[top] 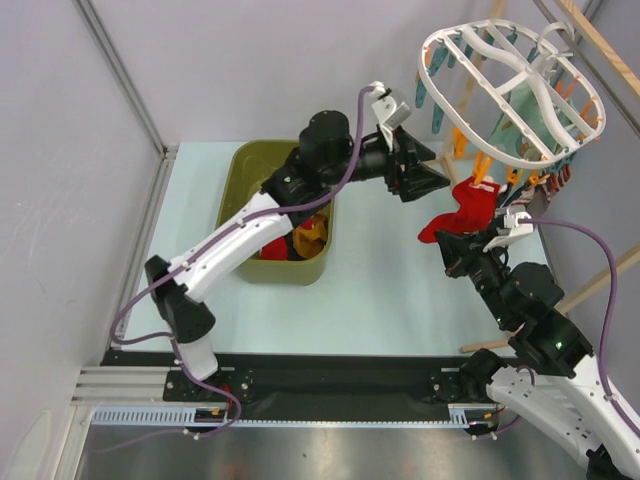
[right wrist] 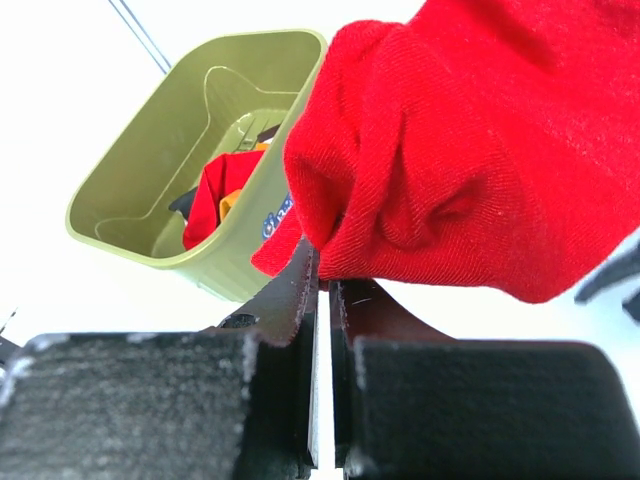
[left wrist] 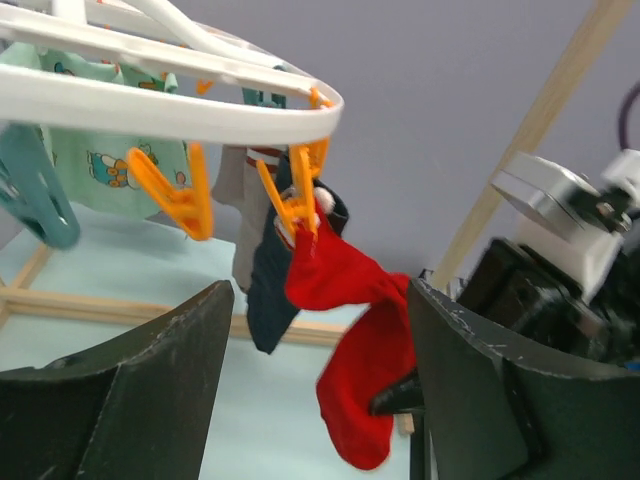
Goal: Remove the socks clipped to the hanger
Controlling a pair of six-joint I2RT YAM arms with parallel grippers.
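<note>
A red sock (left wrist: 365, 375) hangs under the white round hanger (top: 513, 140), its upper end at an orange clip (left wrist: 296, 195). My right gripper is shut, with the sock's lower edge pinched at its fingertips. My left gripper (top: 432, 170) stands open, a little left of the clip and sock, with its fingers (left wrist: 125, 385) apart and nothing held. Behind the red sock hang a dark sock (left wrist: 272, 285) and a grey one (left wrist: 245, 215). Pale green cloth with a print (left wrist: 115, 170) hangs farther left in the left wrist view.
An olive bin (top: 232, 190) with red, orange and dark socks inside stands on the white table (top: 375, 300), left of the hanger and partly under my left arm. Wooden poles (left wrist: 535, 130) stand beside the hanger. Empty orange clip prongs (left wrist: 175, 200) hang from its rim.
</note>
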